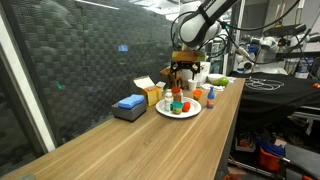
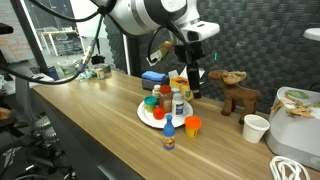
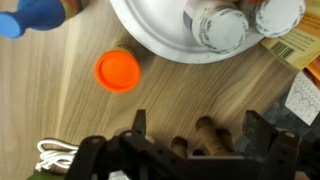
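My gripper stands open above the table, its two dark fingers wide apart in the wrist view. Bare wood shows between the fingertips, and the brown legs of a toy moose (image 3: pixel 210 136) appear low between them. In exterior view 2 the gripper (image 2: pixel 192 82) hangs over the far side of the white plate (image 2: pixel 146 116), left of the toy moose (image 2: pixel 236 92). Several bottles stand on that plate, among them a white-capped one (image 3: pixel 222 28). An orange cup (image 3: pixel 118 70) sits on the wood beside the plate, apart from the fingers.
A blue bottle (image 2: pixel 168 132) stands near the orange cup (image 2: pixel 193 124). Right of the moose are a white cup (image 2: pixel 255 128) and a white cable (image 2: pixel 288 168). A dark bin with blue contents (image 1: pixel 130 106) sits left of the plate. The long table's near left stretch (image 1: pixel 100 152) is clear.
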